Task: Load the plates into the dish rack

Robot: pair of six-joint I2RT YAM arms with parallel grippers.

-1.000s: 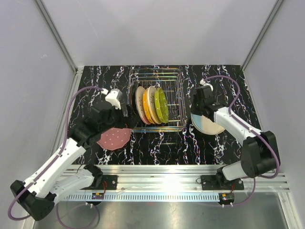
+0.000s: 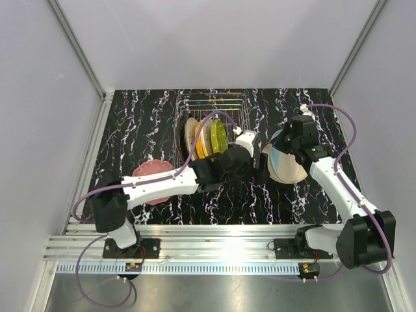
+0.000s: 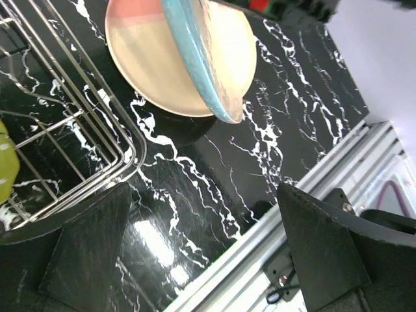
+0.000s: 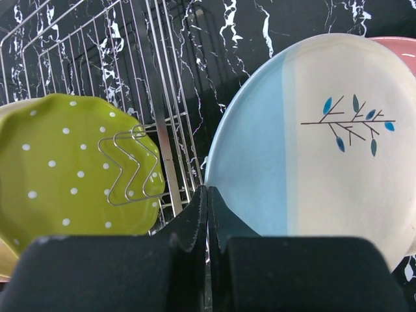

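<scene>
In the top view the dish rack (image 2: 209,99) holds several upright plates, a green polka-dot one (image 4: 78,166) at their right end. My right gripper is shut at the rim of a blue-and-white leaf plate (image 4: 338,169), which stands tilted up above a cream plate (image 3: 140,62); whether the rim is between the fingertips is hard to tell. My left gripper is open over bare counter right of the rack's front corner, just short of that plate, with nothing between its fingers.
A pink plate (image 2: 153,167) lies left of the rack, partly under my left arm. Marble counter (image 2: 130,110) is clear at the back left. Metal rails (image 2: 195,231) run along the front edge, and walls stand at the sides.
My left arm has swung right from over the pink plate to beside the rack's right side. My right gripper has moved right and back, and the blue plate has risen on edge.
</scene>
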